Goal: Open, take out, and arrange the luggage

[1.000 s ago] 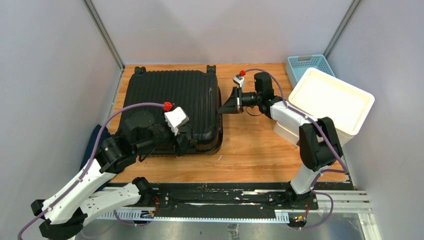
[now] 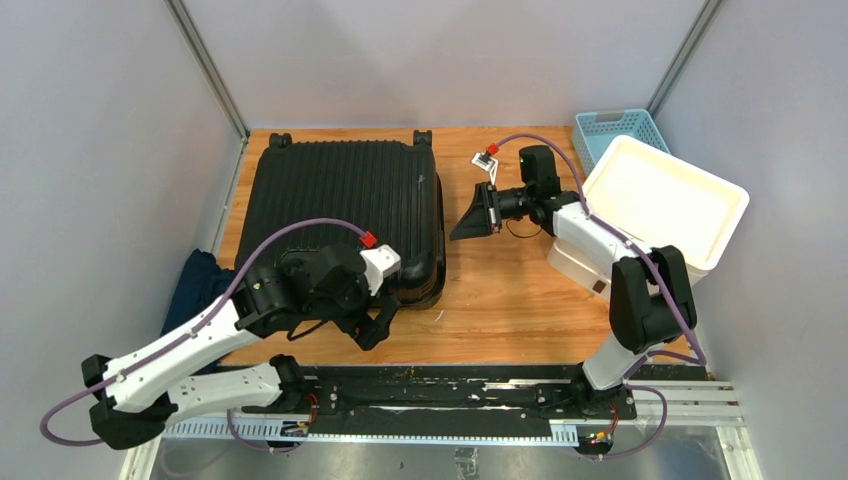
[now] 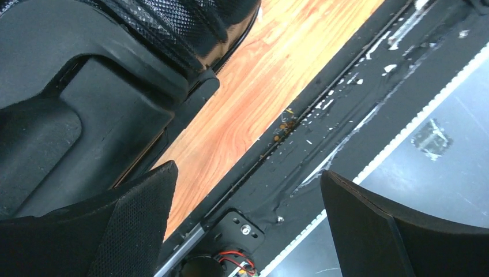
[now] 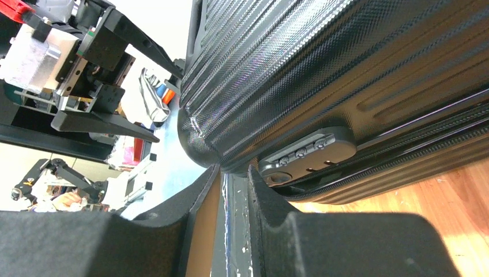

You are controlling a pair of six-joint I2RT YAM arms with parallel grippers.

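A closed black ribbed suitcase (image 2: 340,180) lies flat on the wooden table (image 2: 510,310). In the right wrist view its zipped side and combination lock (image 4: 308,151) show. My left gripper hangs at the suitcase's front right, fingers wide open, with bare table and the black front edge between them. My right gripper is at the suitcase's right side, a little apart from it, fingertips slightly parted with nothing seen between them.
A white box with lid (image 2: 665,195) stands at the right, a blue basket (image 2: 616,125) behind it. Dark blue cloth (image 2: 190,295) lies at the left. Bare table lies between suitcase and box.
My left gripper has moved toward the front, down in the top view and off the suitcase's corner. My right gripper has drawn slightly right, away from the suitcase's side.
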